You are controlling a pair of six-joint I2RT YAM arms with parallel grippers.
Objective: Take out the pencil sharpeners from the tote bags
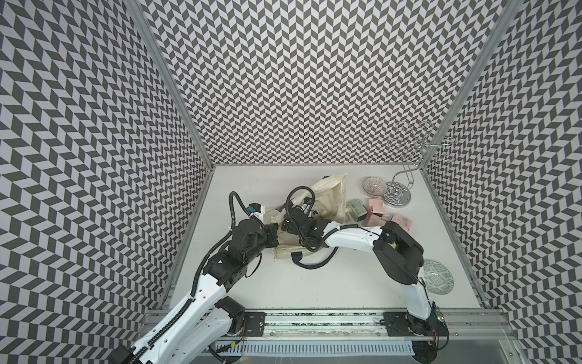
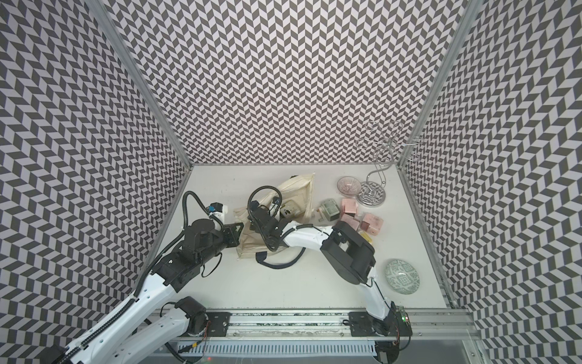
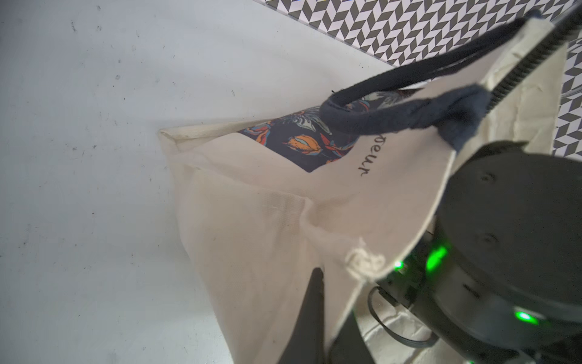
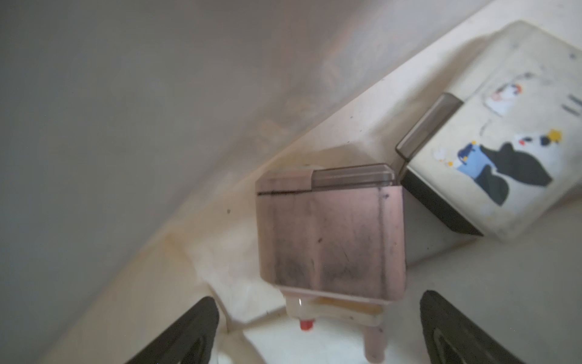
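Observation:
A cream tote bag [image 3: 242, 224] with a navy strap and a printed patch lies on the table, its mouth held open. My left gripper is shut on the bag's rim, the cloth edge running between its fingers. Inside the bag, in the right wrist view, a pink pencil sharpener [image 4: 330, 236] sits between the fingers of my open right gripper, just beyond their tips. Close to it on the right lies a white pencil sharpener [image 4: 503, 133] with penguin-like pictures. Cloth fills the upper left of that view.
Right of the bag stand a grey-green box [image 2: 330, 209] and several pink ones, such as the pink block [image 2: 372, 224]. Farther back are a glass bowl [image 2: 349, 186] and a metal stand [image 2: 371, 193]. A patterned plate [image 2: 402, 276] lies front right. Table front is otherwise clear.

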